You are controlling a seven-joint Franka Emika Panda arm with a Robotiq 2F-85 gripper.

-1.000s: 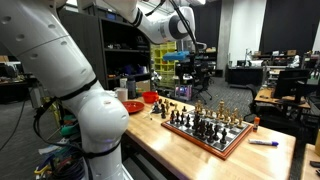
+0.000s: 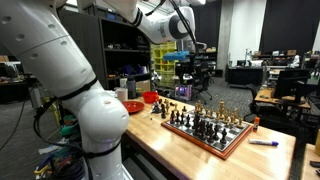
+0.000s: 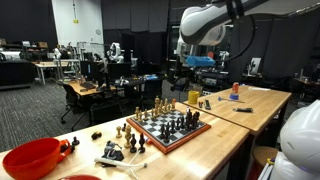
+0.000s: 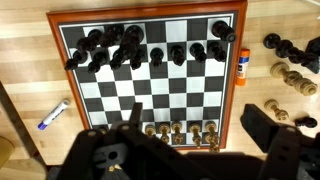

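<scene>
The chessboard (image 4: 160, 88), brown-framed with black and white squares, lies on the wooden table, set with pieces. Dark pieces (image 4: 133, 48) stand along one side of it, some of them crowded together or off their square centres. Light wooden pieces (image 4: 178, 130) line the opposite side, partly covered in the wrist view by the gripper. My gripper hangs high above the board, its two dark fingers wide apart and nothing visible between them. In exterior view 1 the arm reaches over the table, well clear of the pieces.
Loose dark pieces (image 4: 289, 48) and light pieces (image 4: 292, 80) stand beside the board. An orange tube (image 4: 242, 65) lies near its edge, a white marker (image 4: 53, 115) on the other side. A red bowl (image 3: 32, 158) sits at the table's end. Bare table shows around the board.
</scene>
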